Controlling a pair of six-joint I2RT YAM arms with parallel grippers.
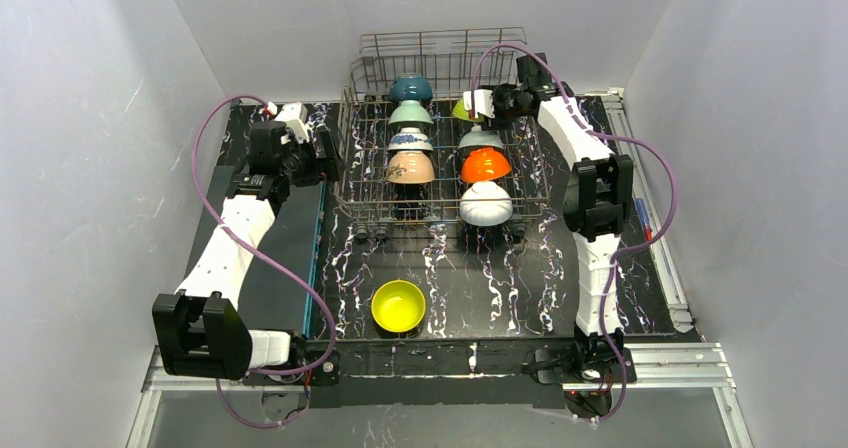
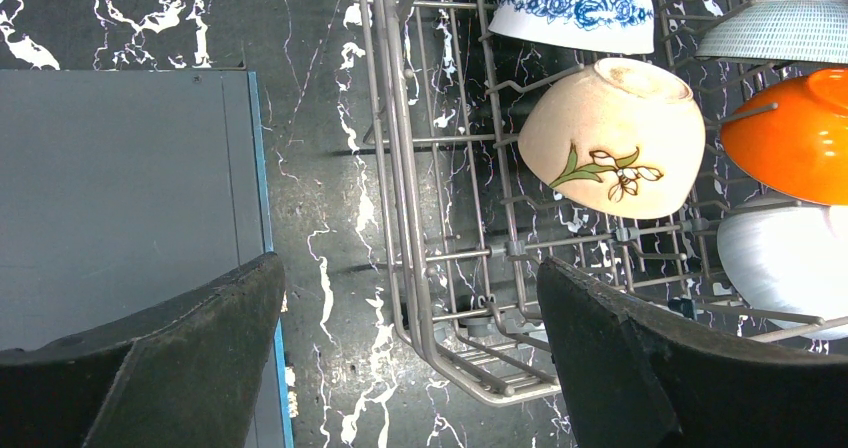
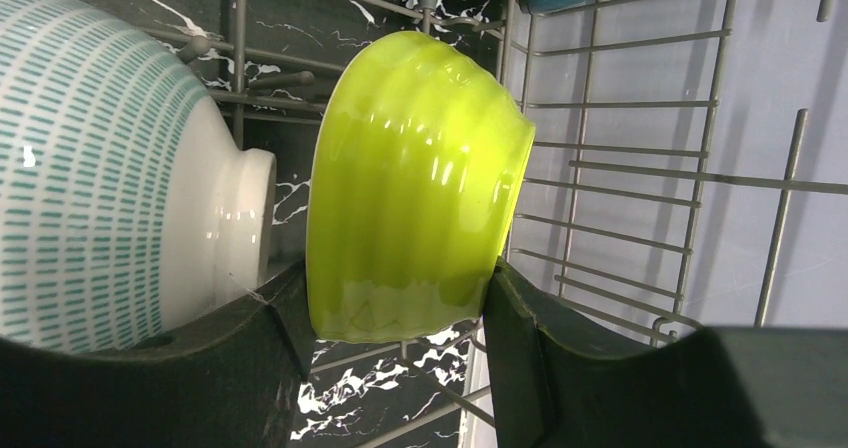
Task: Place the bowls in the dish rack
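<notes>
A yellow-green bowl (image 3: pixel 415 188) stands tilted on its side at the rack's back right, between the fingers of my right gripper, which touch it on both sides. Behind that gripper in the top view, only part of this bowl (image 1: pixel 463 109) shows. Another yellow-green bowl (image 1: pixel 398 306) sits upright on the counter in front of the dish rack (image 1: pixel 345 158). My left gripper is open and empty, left of the rack. The rack's left row has a dark teal bowl (image 1: pixel 411 88), a pale green one (image 1: pixel 410 114), a blue-flowered one (image 1: pixel 410 141) and a beige one (image 1: pixel 411 168).
In the right row are a grey-green patterned bowl (image 1: pixel 481 140), an orange bowl (image 1: pixel 486 164) and a white bowl (image 1: pixel 486 206). The patterned one (image 3: pixel 90 168) is close beside my right gripper. Wire walls (image 3: pixel 640 178) rise nearby. Front counter space is mostly clear.
</notes>
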